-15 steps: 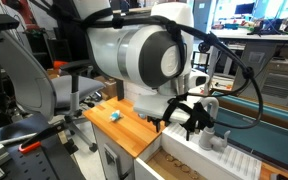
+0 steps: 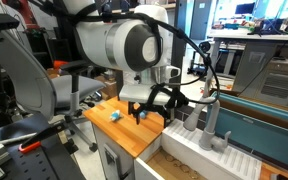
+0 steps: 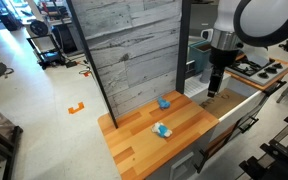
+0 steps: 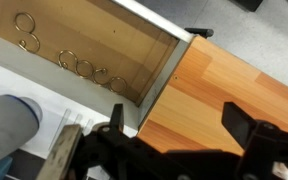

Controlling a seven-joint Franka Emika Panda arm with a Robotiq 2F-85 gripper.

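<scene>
My gripper hangs over the wooden top beside an open drawer, its two dark fingers spread wide in the wrist view. Nothing shows between them. From the side, the gripper [image 3: 215, 95] is close to the edge between the wooden top [image 3: 134, 135] and the drawer. Inside the drawer [image 4: 109, 40] lie several curled metal hooks [image 4: 84, 68]. On the wooden top rest a small blue object [image 3: 164, 102] and a blue-and-white one [image 3: 162, 130], apart from each other.
A grey partition [image 3: 139, 65] stands behind the wooden top. Right of the arm, a grey tap-like fixture [image 2: 212, 122] rises beside the white ribbed surface [image 2: 229, 158]. The front part of the wooden top is bare.
The arm has swung left, away from above the drawer and fixture, to over the wooden top. The blue object, hidden a second ago, now shows. The drawer stays open.
</scene>
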